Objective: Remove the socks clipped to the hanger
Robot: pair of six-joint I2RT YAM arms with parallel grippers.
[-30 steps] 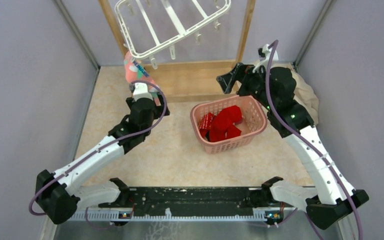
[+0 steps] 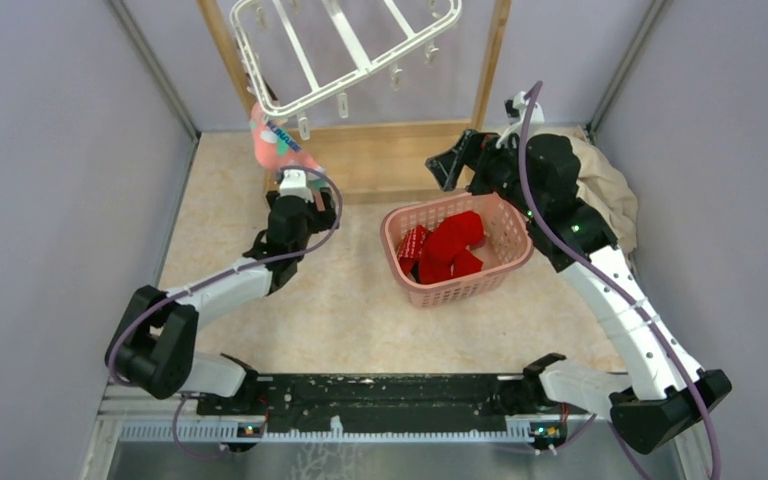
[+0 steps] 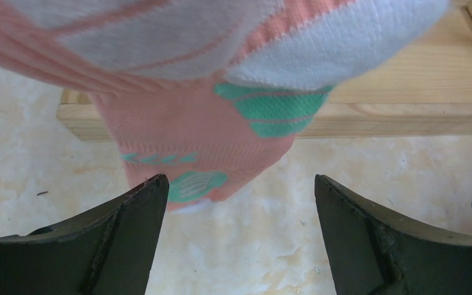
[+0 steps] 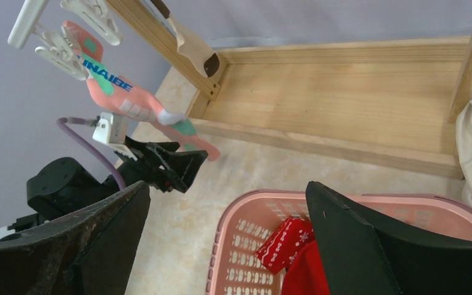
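From the left corner of the white hanger (image 2: 362, 72) hangs a pink sock (image 2: 278, 150) with green and white patches. In the right wrist view the sock (image 4: 136, 101) slants down from white clips (image 4: 60, 54) to the left gripper. My left gripper is open below and in front of the sock (image 3: 190, 123), whose lower end reaches down near the left finger; whether they touch I cannot tell. My right gripper is open and empty, above the pink basket (image 2: 430, 295). Red socks (image 2: 452, 245) lie in the basket.
Behind stands a wooden frame (image 2: 390, 165) with two uprights. A beige cloth (image 2: 605, 185) lies at the back right. Several empty clips hang along the hanger's front edge. The table between left arm and basket is clear.
The left gripper moved slightly right, its forearm swinging right. The right arm has shifted slightly left.
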